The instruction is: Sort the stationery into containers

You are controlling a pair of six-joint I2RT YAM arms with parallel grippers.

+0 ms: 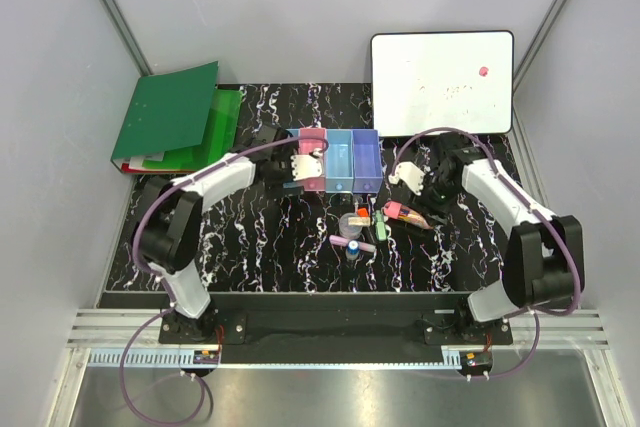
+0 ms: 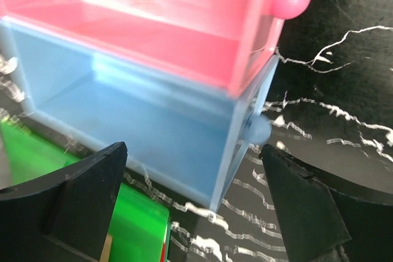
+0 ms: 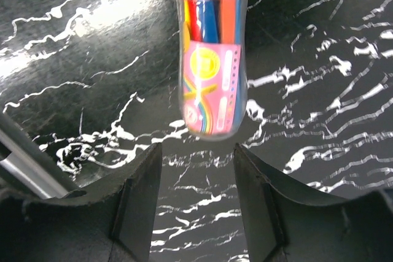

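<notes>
A clear tube of markers with a pink cap (image 3: 212, 78) lies on the dark marbled table, right of centre in the top view. Just off its bottom end is my right gripper, its fingers part open and nothing between its fingers. My left gripper stands open at the front corner of a light blue bin (image 2: 129, 121), with the bin's knob near one finger. Beside that bin is a pink bin (image 2: 166, 23). A blue bin (image 1: 339, 159) and a purple-blue bin (image 1: 367, 159) continue the row.
Left of the tube are a green item (image 1: 380, 228), a round clear item (image 1: 349, 226), a pink stick (image 1: 352, 243) and a blue-topped bottle (image 1: 352, 250). Green folders (image 1: 180, 122) stand at the back left, a whiteboard (image 1: 441, 82) at the back right. The front left table is clear.
</notes>
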